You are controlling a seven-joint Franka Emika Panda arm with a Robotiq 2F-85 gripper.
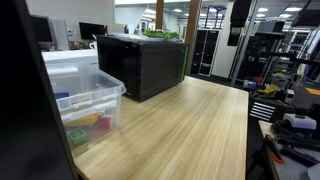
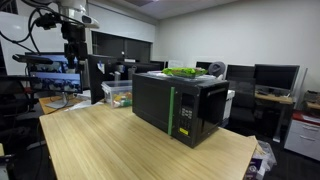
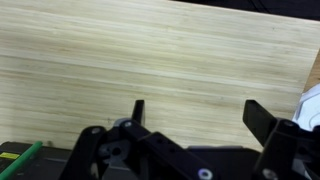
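My gripper stands open in the wrist view, with bare wood between its fingers. High above the table, the gripper [image 2: 76, 50] hangs at the upper left of exterior view 2; in exterior view 1 a dark part of it shows at the top. A black microwave [image 2: 160, 104] sits on the table, its door shut and a green strip [image 2: 171, 106] running down its front. Close by is a clear plastic bin [image 1: 112, 108] holding several coloured items, red and green among them.
The wooden table [image 1: 185, 120] has a wide clear surface in front of the microwave. Something bright green [image 2: 185, 72] lies on top of the microwave. Part of a white object [image 3: 311, 107] enters the wrist view at the right edge.
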